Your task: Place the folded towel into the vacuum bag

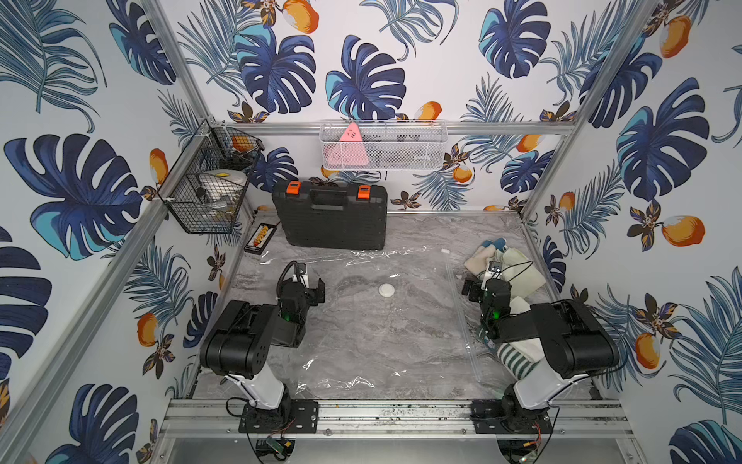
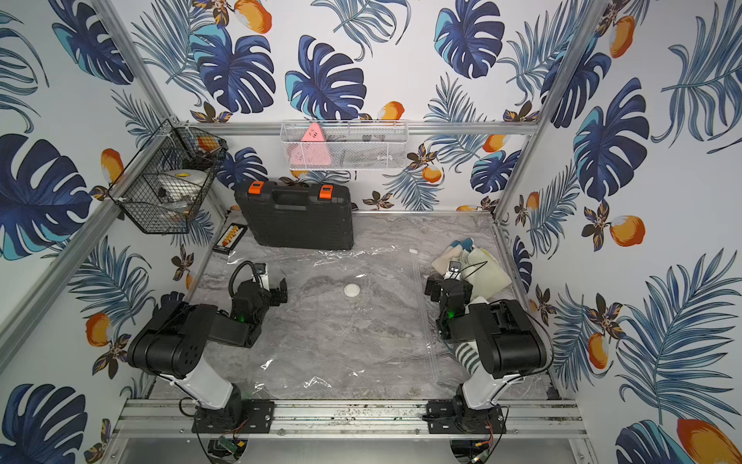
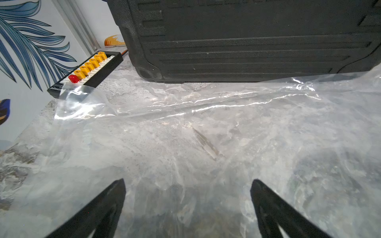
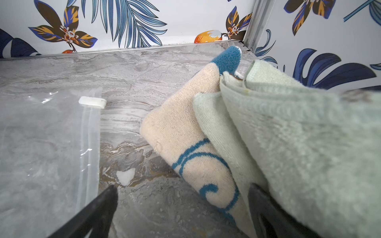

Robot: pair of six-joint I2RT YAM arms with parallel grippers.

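Observation:
A clear vacuum bag lies flat over most of the table, its zip edge with a white slider on the right side. Folded towels are heaped at the table's right: a beige one with blue swirls, a pale green one, and a green-striped one partly under the right arm. My left gripper is open above the bag, with nothing between its fingers. Beside the towel heap, my right gripper stands open; its right finger is close to the green towel, contact unclear.
A black case stands at the back left, near a small black tray with yellow pieces. A black wire basket hangs on the left, a white basket at the back. Table centre holds only the bag.

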